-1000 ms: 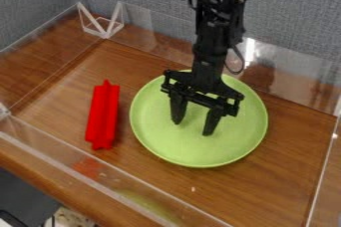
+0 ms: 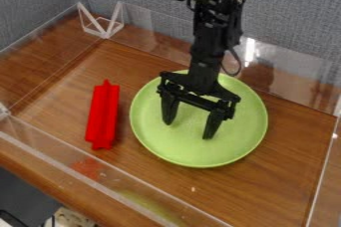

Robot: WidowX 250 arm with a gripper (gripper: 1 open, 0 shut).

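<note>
The black robot arm comes down from the top of the camera view, and its gripper hangs low over a large green plate. The gripper is open, its two dark fingers spread apart over the middle of the plate, with no object visible between them. A red oblong object lies on the wooden table to the left of the plate, apart from it.
The wooden table has free room at the far left and at the right of the plate. A white wire-like stand is at the back left. Grey padded walls border the back and left.
The gripper has shifted very slightly over the plate, its fingers a little lower and to the left. The plate and red object look unmoved.
</note>
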